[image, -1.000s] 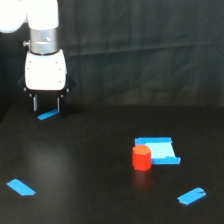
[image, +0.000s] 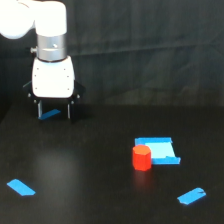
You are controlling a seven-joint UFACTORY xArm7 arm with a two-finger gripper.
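A red block (image: pixel 141 157), roughly cylindrical or many-sided, stands on the dark table right of centre. It is at the front-left part of a pale square (image: pixel 160 150) edged in blue; whether it rests partly on that square or just before it, I cannot tell. Far from it, at the back left, my gripper (image: pixel 55 114) points downward below its white body. Its two dark fingers are spread apart, and no object is visible in their grasp. Behind and between them a strip of blue tape (image: pixel 50 114) shows on the table.
Another blue tape strip (image: pixel 20 187) lies at the front left, and a third blue strip (image: pixel 191 196) at the front right. Bare black table (image: pixel 85 165) stretches between the gripper and the red block. A dark curtain (image: pixel 150 60) hangs behind.
The arm has shifted right and slightly down in the picture, and looks a little larger. The red block, pale square and tape strips have stayed put.
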